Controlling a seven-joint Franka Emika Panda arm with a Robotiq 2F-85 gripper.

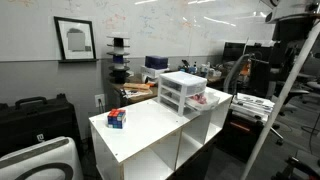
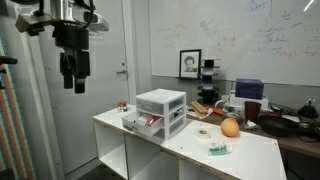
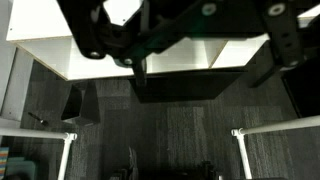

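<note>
My gripper [image 2: 75,80] hangs high at the left in exterior view 2, open, with nothing between its fingers. It is well above the white cabinet [image 2: 210,158] and off to its side. On the cabinet stands a white drawer unit [image 2: 160,97] with clear fronts. Its lower drawer [image 2: 146,124] is pulled out, with red and white items inside. A red and blue box [image 1: 116,119] sits near the cabinet's end in exterior view 1. An orange round object [image 2: 230,127], a tape roll [image 2: 203,134] and a teal-and-white packet [image 2: 219,149] lie on the top.
In the wrist view, dark floor [image 3: 110,120] and the cabinet's open white shelves lie below me. Behind the cabinet are a black stacked rack [image 1: 119,60] and a dark blue box [image 2: 249,90]. A black case [image 1: 38,120] and a white appliance [image 1: 45,160] stand at the left.
</note>
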